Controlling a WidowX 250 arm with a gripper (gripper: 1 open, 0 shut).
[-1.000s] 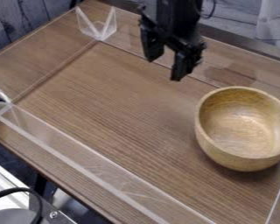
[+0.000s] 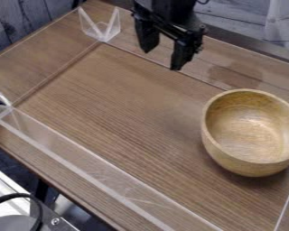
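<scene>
The black robot gripper (image 2: 165,45) hangs at the top middle of the camera view, over the back of the wooden table (image 2: 98,108). It stands open, and I see nothing between its fingers. A large, round tan bowl (image 2: 249,144) sits at the right side of the table, in front of the gripper and to its right, apart from it.
Clear plastic pieces mark the back left and left edge of the tabletop. Dark cables (image 2: 21,200) and a grey piece lie off the table at the lower left. The middle and front of the table are clear.
The gripper has moved back, toward the top of the view, and slightly left over the last second. The bowl has not moved.
</scene>
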